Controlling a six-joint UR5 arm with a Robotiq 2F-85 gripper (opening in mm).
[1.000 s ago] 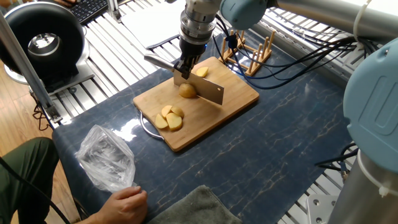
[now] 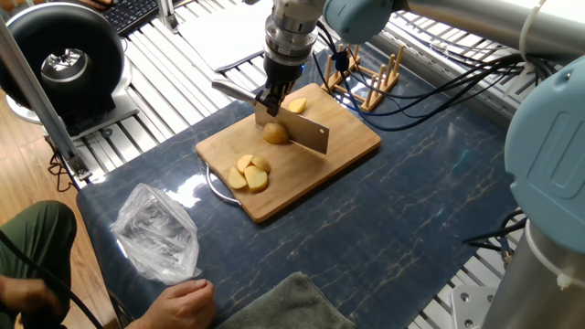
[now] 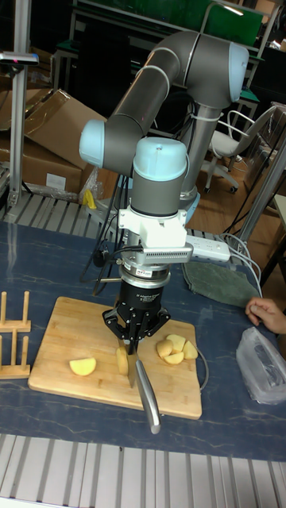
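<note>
My gripper (image 2: pixel 269 106) is shut on a cleaver (image 2: pixel 307 132), holding it by the upper part of its blade with the metal handle (image 3: pixel 147 398) sticking out to one side. The blade stands on edge over the wooden cutting board (image 2: pixel 320 160). Right against the blade sits a potato piece (image 2: pixel 274 133); in one view this piece (image 3: pixel 122 360) shows on the left of the blade. Beyond the blade lies a half slice of potato (image 3: pixel 83 367). Several cut potato pieces (image 2: pixel 249 172) are grouped near the board's handle end. Whether the edge touches the board is hard to tell.
A wooden peg rack (image 2: pixel 375 87) stands just behind the board, close to hanging cables. A clear plastic bag (image 2: pixel 157 236), a person's hand (image 2: pixel 183 306) and a grey-green cloth (image 2: pixel 288 306) occupy the table's near side. Bare tabletop (image 2: pixel 411 201) lies right of the board.
The arm, cleaver and potato pieces look unmoved. Only the person's hand and leg by the table have shifted slightly.
</note>
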